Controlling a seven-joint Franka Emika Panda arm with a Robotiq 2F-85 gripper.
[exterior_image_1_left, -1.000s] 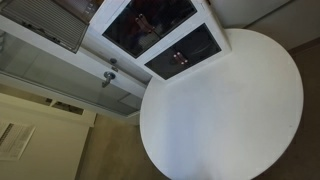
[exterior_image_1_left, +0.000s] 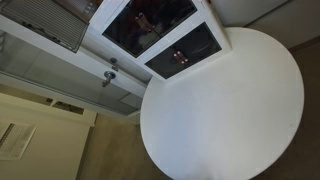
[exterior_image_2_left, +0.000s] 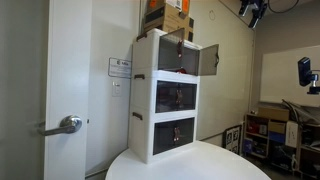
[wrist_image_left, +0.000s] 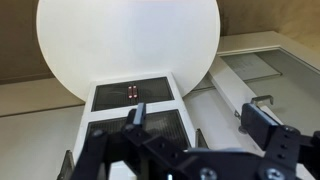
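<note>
A white cabinet (exterior_image_2_left: 145, 120) of three stacked compartments stands on a round white table (exterior_image_1_left: 225, 110). Both smoky doors of its top compartment are swung outward, the right door (exterior_image_2_left: 209, 60) showing clearly; something small and red sits inside, too small to name. The middle doors (exterior_image_2_left: 176, 97) and bottom doors (exterior_image_1_left: 184, 50) are closed, with brown handles meeting at the centre. In the wrist view my gripper is open at the lower edge, its fingers wide apart and holding nothing, with the cabinet and table beyond. Exterior view 1 does not show the gripper.
Cardboard boxes (exterior_image_2_left: 168, 20) are stacked on the cabinet. A room door with a lever handle (exterior_image_2_left: 63, 126) stands to the left. Shelves with assorted items (exterior_image_2_left: 272, 130) fill the back right. The tabletop in front of the cabinet is bare.
</note>
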